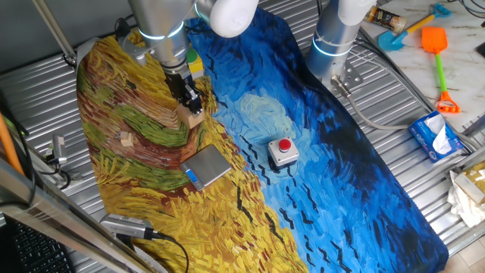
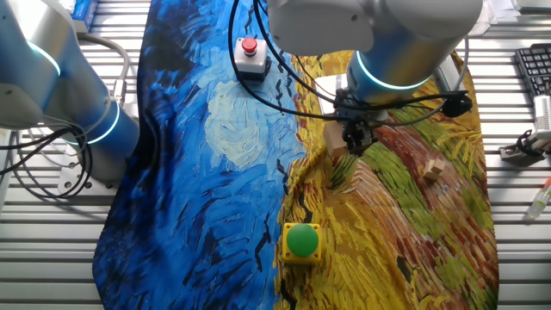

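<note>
My gripper [image 1: 194, 106] points down at a wooden block [image 1: 189, 118] on the yellow side of the painted cloth. In the second exterior view the gripper [image 2: 356, 138] is right beside the same block [image 2: 335, 139], its fingers dark and small. Whether the fingers are closed around the block or only touch it cannot be made out. A smaller wooden block [image 1: 126, 139] lies apart on the brown and green patch. The flat grey scale [image 1: 207, 166] lies nearby, its top bare; in the second view the arm partly covers it.
A red button on a white box [image 1: 284, 152] stands on the blue side. The green button on a yellow box [image 2: 301, 242] stands behind the gripper. At the cloth's edges are a tissue box [image 1: 436, 137] and a grey device [image 1: 126, 225] with a cable. Much blue cloth is clear.
</note>
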